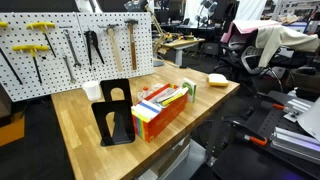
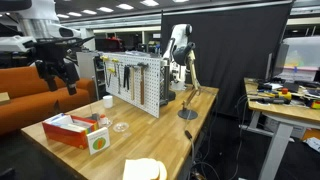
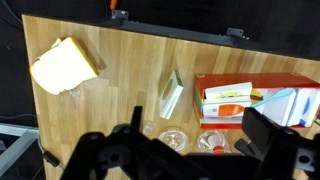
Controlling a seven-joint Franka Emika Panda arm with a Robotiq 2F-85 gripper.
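My gripper (image 2: 62, 90) hangs high above the near left part of the table, pointing down. In the wrist view its dark fingers (image 3: 127, 130) stand wide apart, with nothing held between them. A small whitish-green box (image 3: 171, 95) stands on the wood beyond the gap. To its right is a red box (image 3: 238, 79) filled with packets and other small items. A pale yellow and white folded cloth or sponge (image 3: 62, 72) lies to the left. Clear round objects, perhaps tape rolls (image 3: 173, 138), lie near the gap. A white cup (image 2: 108, 101) stands farther back.
A black metal stand (image 1: 117, 128) rises beside the red box. A white pegboard (image 2: 152, 85) with hanging tools borders the table. Farther along stands a dark-based lamp-like object (image 2: 187, 113). Bare wood (image 2: 165, 132) lies in the middle of the table.
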